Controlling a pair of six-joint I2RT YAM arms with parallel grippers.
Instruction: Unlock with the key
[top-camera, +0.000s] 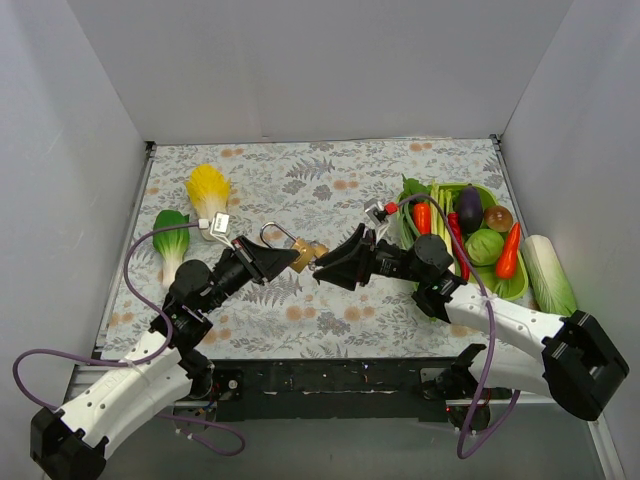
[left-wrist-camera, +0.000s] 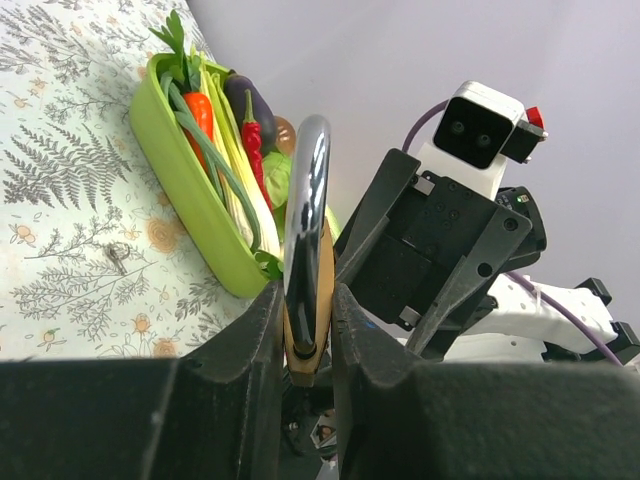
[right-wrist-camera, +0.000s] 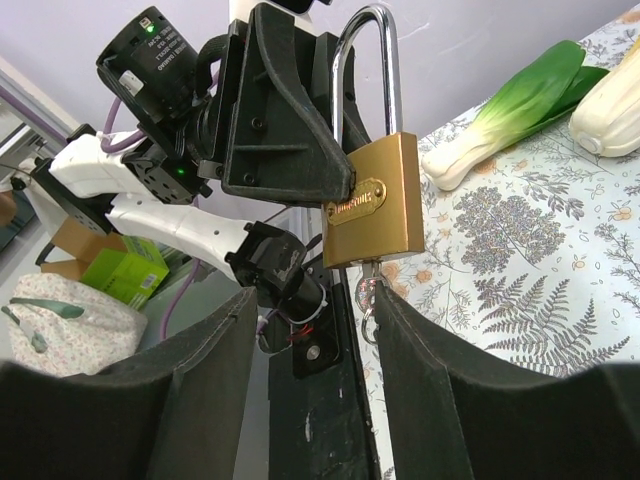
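Observation:
My left gripper is shut on a brass padlock (right-wrist-camera: 385, 205), gripping its side and holding it above the table. The padlock's silver shackle (right-wrist-camera: 380, 15) arches up from the body; whether it is latched cannot be told. From the body's underside sticks a silver key (right-wrist-camera: 369, 285) with a round head, partly hidden behind a fingertip of my right gripper. That gripper stands open, its fingers apart and nothing held between them, the key close by one fingertip. In the top view, the right gripper (top-camera: 318, 272) faces the padlock (top-camera: 301, 254) from the right.
A green basket (top-camera: 517, 287) of vegetables stands behind the right arm, with a long pale cabbage (top-camera: 549, 275) to its right. Bok choy (top-camera: 171, 245) and a yellow cabbage (top-camera: 208, 200) lie at the left. The back middle of the patterned tablecloth (top-camera: 290, 170) is clear.

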